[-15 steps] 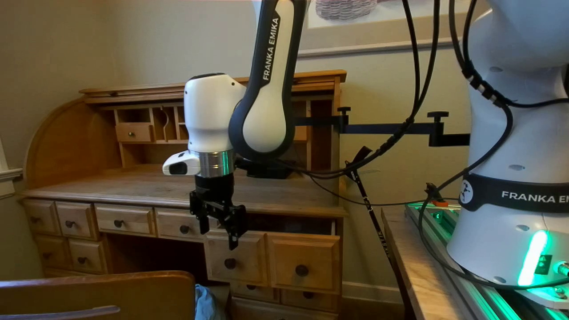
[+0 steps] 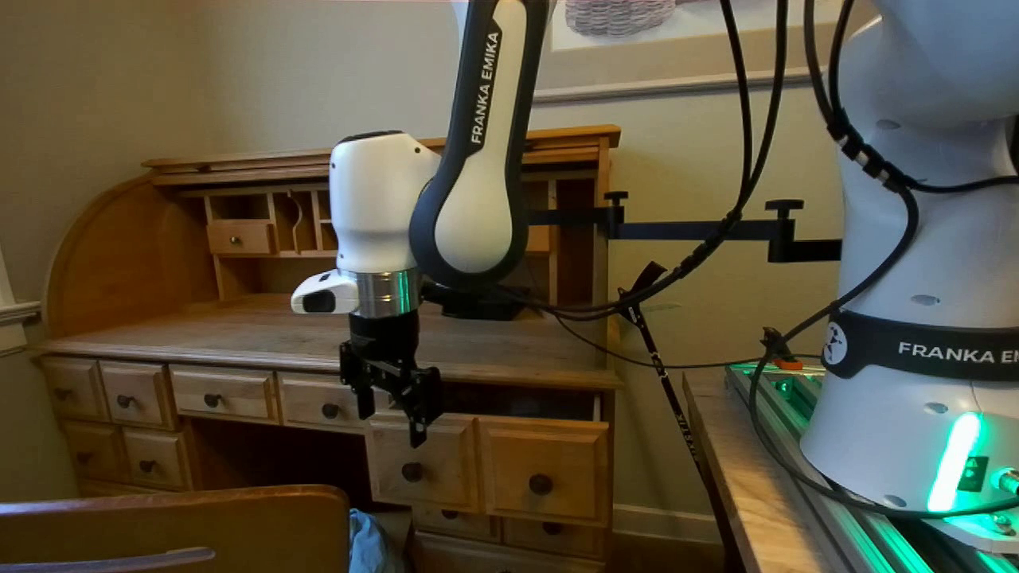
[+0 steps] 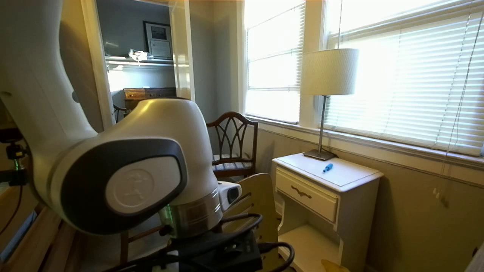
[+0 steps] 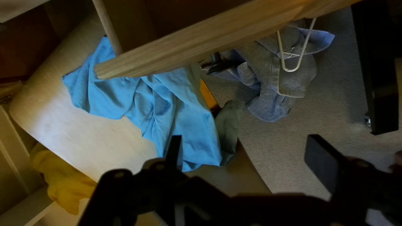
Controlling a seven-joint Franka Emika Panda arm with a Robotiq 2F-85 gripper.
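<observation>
My gripper is open in the wrist view, a wide gap between its dark fingers and nothing held. Exterior view 1 has the gripper (image 2: 392,420) pointing down in front of the roll-top desk, near a wide drawer (image 2: 444,444) that is pulled out. From the wrist, the same drawer (image 4: 177,49) crosses the upper part of the picture. Below it, a light blue cloth (image 4: 132,94) lies crumpled over a pale wooden seat (image 4: 101,139), apart from the fingers. In exterior view 2 the fingers are hidden.
A grey-blue garment (image 4: 273,75) with a pale hanger (image 4: 289,70) lies on the carpet; a yellow cloth (image 4: 64,180) is at lower left. A wooden chair back (image 2: 172,530) stands in front of the desk. A white nightstand (image 3: 313,199) holds a lamp and a blue pen-like object (image 3: 328,167).
</observation>
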